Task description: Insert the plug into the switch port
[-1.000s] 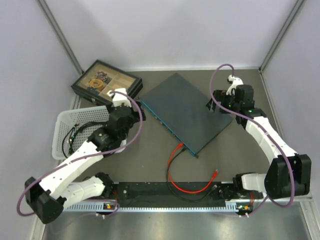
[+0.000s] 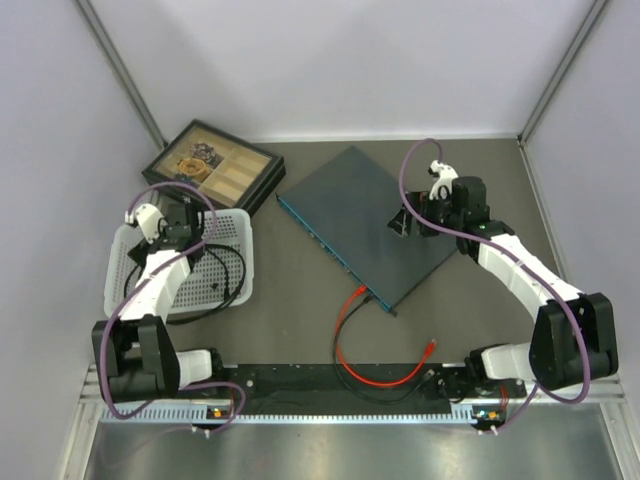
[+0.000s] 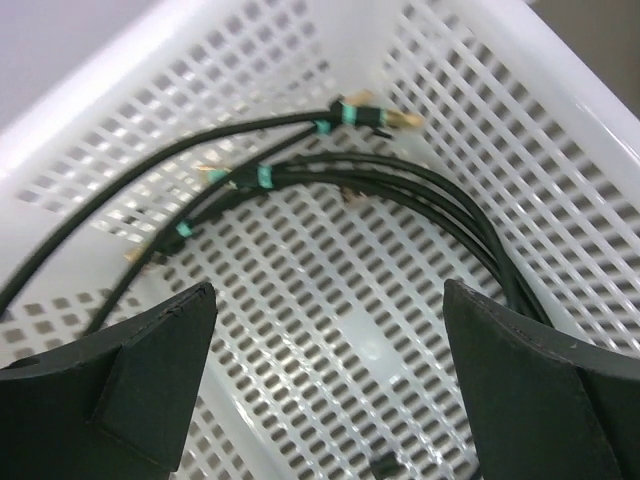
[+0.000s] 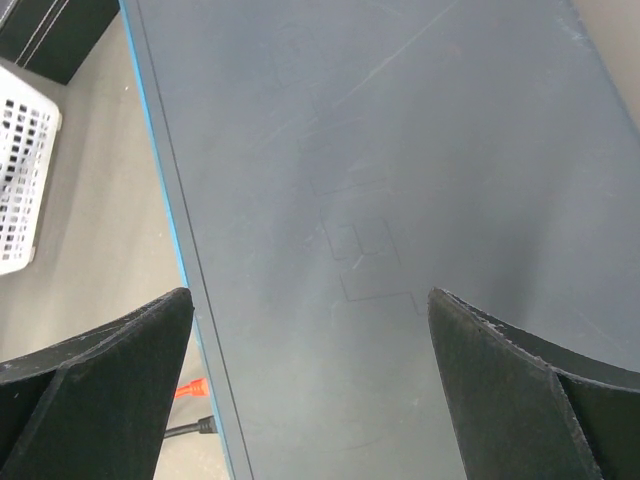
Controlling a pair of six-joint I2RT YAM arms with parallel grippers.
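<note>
My left gripper is open over the white perforated basket (image 2: 238, 280), nothing between its fingers. In the left wrist view, several black cables with connector plugs (image 3: 355, 115) lie along the basket's inside. The dark flat switch (image 2: 350, 210) lies on the table with ports along its blue-edged side. A red cable (image 2: 390, 382) and a black cable (image 4: 185, 430) meet that edge near its front corner; whether they are seated I cannot tell. My right gripper hangs open above the switch, empty.
A dark box (image 2: 250, 175) with compartments stands at the back left. Bare table lies between the basket and the switch and at the far right.
The left arm has swung left from beside the switch to over the basket. The right gripper has shifted a little left over the switch since a second ago.
</note>
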